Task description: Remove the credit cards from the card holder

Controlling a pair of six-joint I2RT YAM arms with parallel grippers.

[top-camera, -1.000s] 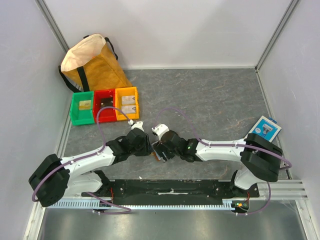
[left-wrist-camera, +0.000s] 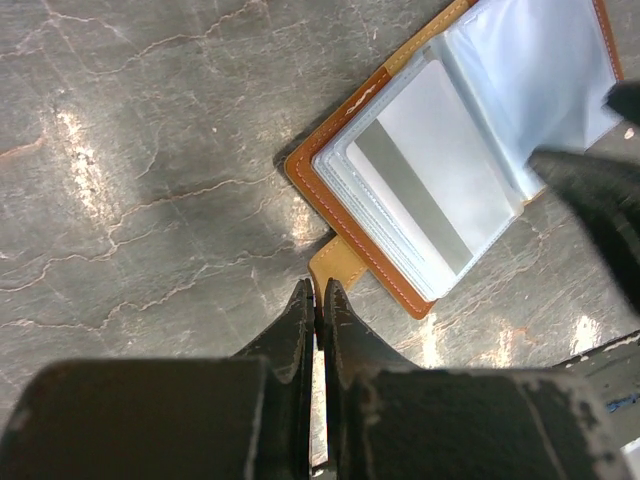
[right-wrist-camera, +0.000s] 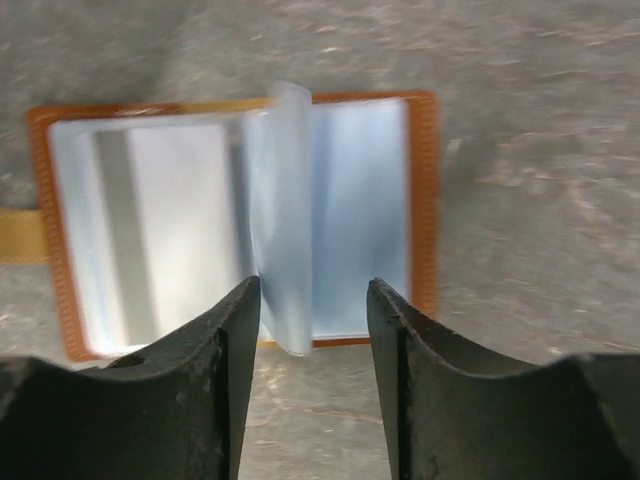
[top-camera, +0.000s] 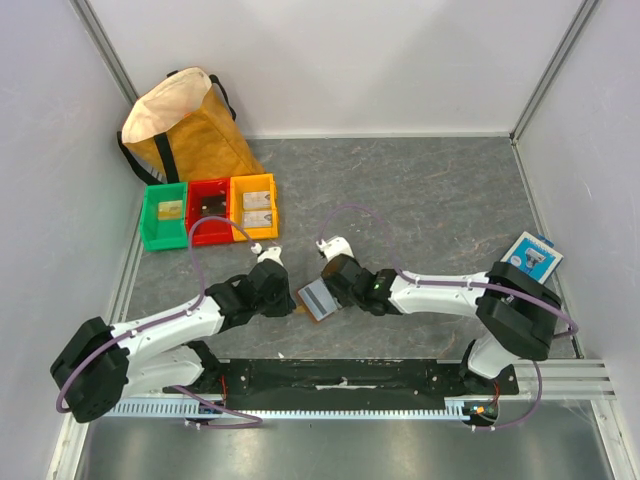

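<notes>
The open brown card holder lies on the grey table with clear sleeves holding white cards; one has a grey stripe. My left gripper is shut on the holder's tan tab at its lower edge. My right gripper hovers over the holder, fingers apart on either side of a raised clear sleeve; I cannot tell that it grips it. In the top view both arms meet around the holder, near the table's front.
Green, red and orange bins and a tan bag stand at the back left. A blue-and-white item lies at the right edge. The back middle is clear.
My right gripper has moved to the right and back from the left one, exposing more of the holder. My left gripper has shifted slightly left.
</notes>
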